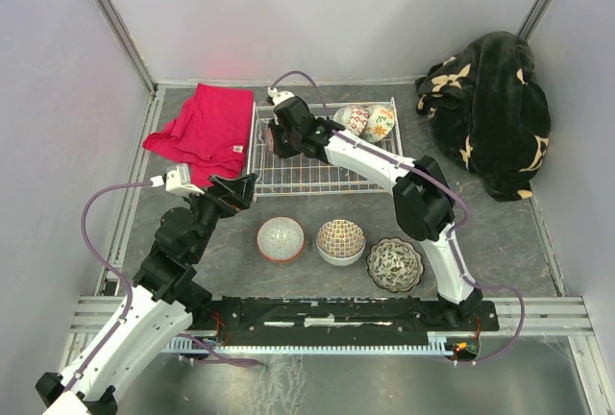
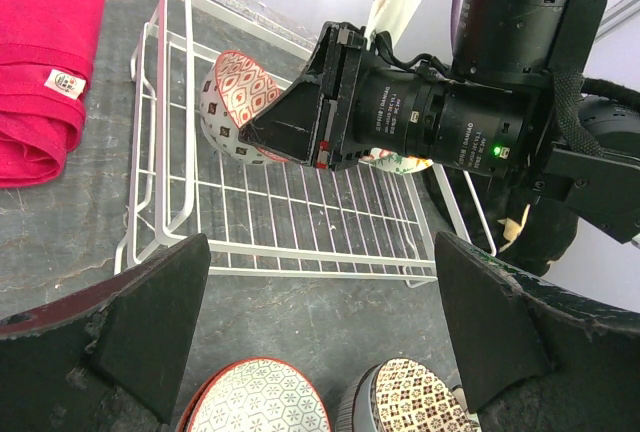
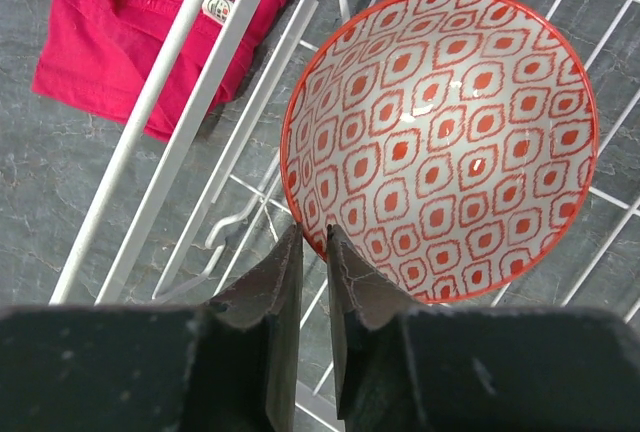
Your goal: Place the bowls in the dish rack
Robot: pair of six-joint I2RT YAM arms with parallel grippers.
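Note:
My right gripper is at the left part of the white dish rack (image 1: 317, 184), its narrowed fingertips at the near rim of a red-patterned bowl (image 3: 440, 142) tilted among the wires; whether they grip it is unclear. Two bowls (image 1: 380, 123) stand in the rack's right part. On the counter in front are a speckled bowl (image 1: 281, 238), a checked bowl (image 1: 340, 238) and a dark floral bowl (image 1: 394, 266). My left gripper (image 1: 240, 194) stands open at the rack's front left corner, empty; in its wrist view the patterned bowl (image 2: 225, 102) shows beside the right gripper.
A red cloth (image 1: 202, 127) lies left of the rack, a dark floral blanket (image 1: 485, 117) right of it. Walls enclose the back and sides. The counter (image 1: 221, 261) has some bare room in front.

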